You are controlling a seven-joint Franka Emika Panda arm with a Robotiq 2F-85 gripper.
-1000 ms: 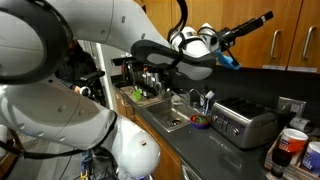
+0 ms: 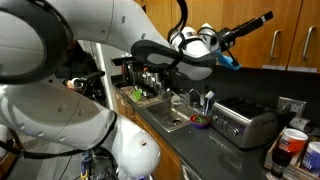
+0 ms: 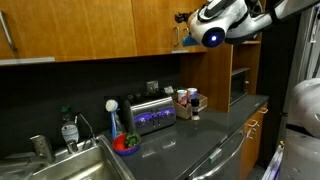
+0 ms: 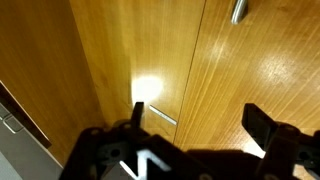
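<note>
My gripper is open, its two dark fingers wide apart at the bottom of the wrist view with nothing held between them. It faces the wooden cabinet doors. One slim pale strip appears low in the middle of that view, and a metal handle at its top edge. From the side, the raised arm holds the gripper high in front of the upper cabinets, whose handle is visible at right. The gap to the doors is hard to judge.
Below lies a dark counter with a silver toaster, a red bowl and a sink. Cups and a wooden box stand farther right. Open air surrounds the arm above the counter.
</note>
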